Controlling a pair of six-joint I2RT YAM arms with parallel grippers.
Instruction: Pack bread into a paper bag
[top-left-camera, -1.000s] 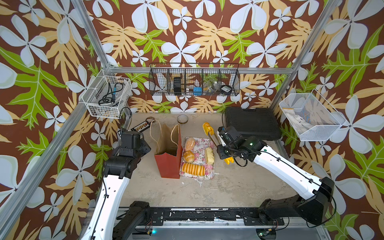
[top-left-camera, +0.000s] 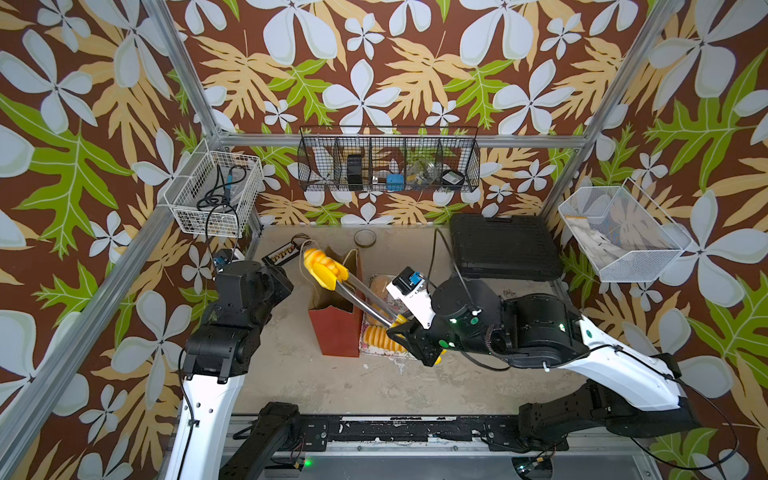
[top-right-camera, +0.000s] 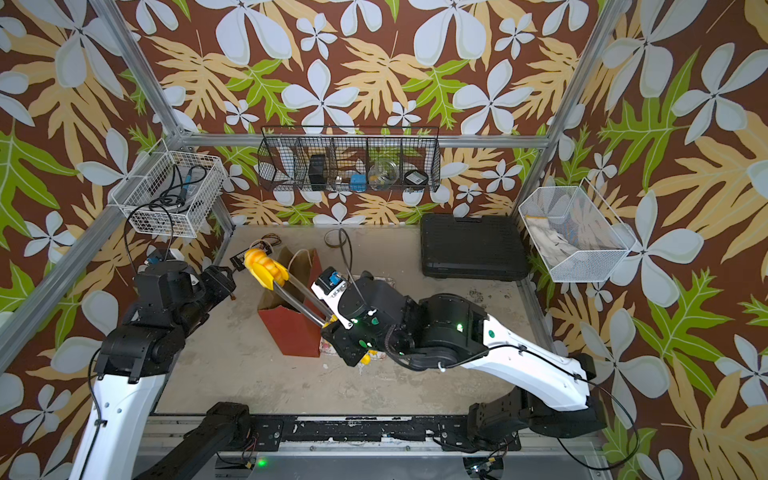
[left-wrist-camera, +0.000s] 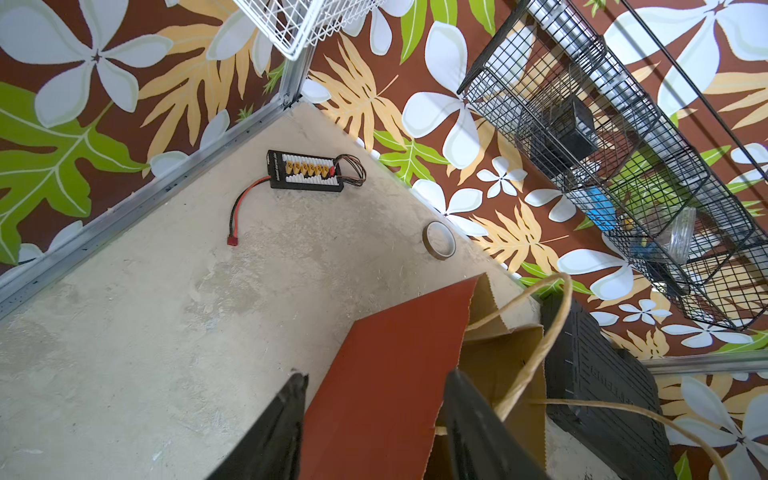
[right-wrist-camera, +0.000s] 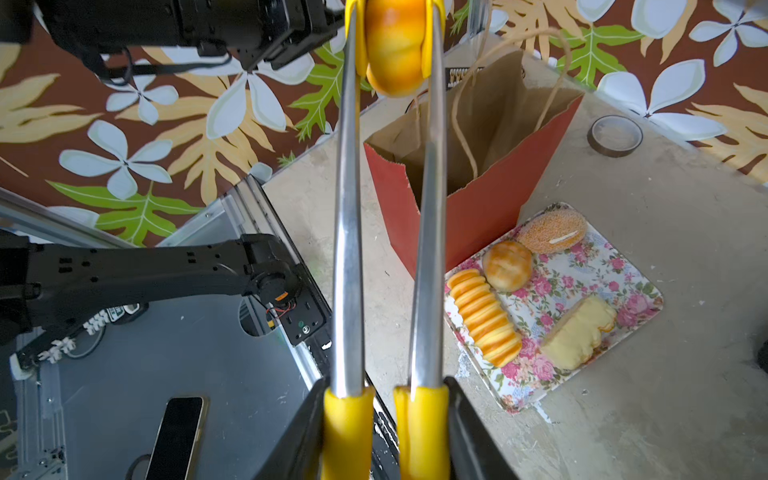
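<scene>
My right gripper is shut on the yellow handles of metal tongs (right-wrist-camera: 347, 240). Pinched between the tongs' yellow tips is a glossy orange-brown bun (right-wrist-camera: 396, 44), raised over the area of the red paper bag (right-wrist-camera: 500, 209). The bag stands upright with its mouth open and rope handles up; its inside bottom is hidden. Beside it, a floral tray (right-wrist-camera: 596, 276) carries a striped loaf (right-wrist-camera: 485, 317), a round bun (right-wrist-camera: 508, 265), a sesame roll (right-wrist-camera: 552, 230) and a cream-topped bread (right-wrist-camera: 578, 332). Left of the bag, my left gripper is open and holds nothing.
Behind the bag lie a connector board (left-wrist-camera: 305, 170) and a tape roll (left-wrist-camera: 439, 240). A black case (top-left-camera: 505, 246) occupies the back right. Wire baskets (top-left-camera: 388, 164) hang on the walls. The table front and right are otherwise clear.
My right arm has risen and swung left, carrying the tongs from right of the tray to over the bag. The left arm has shifted slightly left; the bag has stayed in place.
</scene>
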